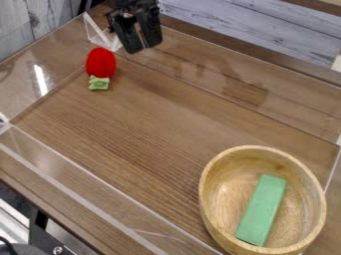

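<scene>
The black gripper is at the top left of the camera view, above the back part of the wooden table; it appears open, with nothing visible between its fingers. A red rounded object lies below and left of it, with a small light-green piece just in front of it. At the bottom right, a pale wooden bowl holds a green rectangular block.
The middle and right of the tabletop are otherwise bare. Pale planks lie beyond the back edge, and clear or white material shows at the left edge and behind the gripper.
</scene>
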